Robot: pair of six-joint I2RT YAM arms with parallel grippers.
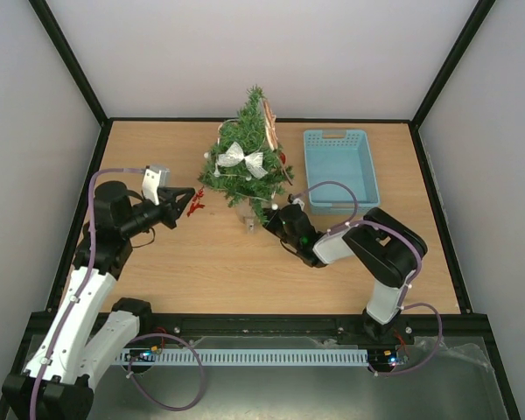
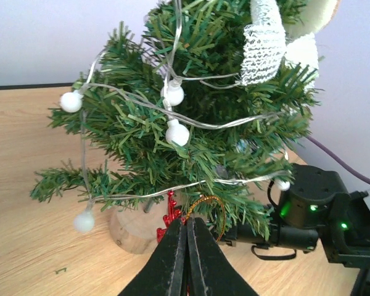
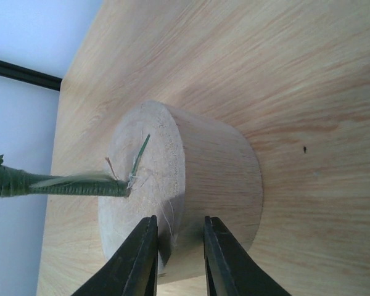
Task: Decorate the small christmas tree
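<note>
The small green tree (image 1: 236,140) stands at the back middle of the table, with white bows and a string of white ball lights on it. My left gripper (image 1: 192,192) is to the left of it, shut on the thin gold loop (image 2: 217,201) of a red ornament (image 2: 169,216), which hangs from the fingertips. Low at the trunk, my right gripper is closed about the rim of the tree's round wooden base (image 3: 219,166), one finger on the top-face side and one on the curved side. Where the pads touch the wood is hard to see.
A blue basket (image 1: 339,140) lies to the right of the tree and looks empty. The table (image 1: 192,271) is bare in front and at the left. Branches overhang the base and hide part of my right gripper from above.
</note>
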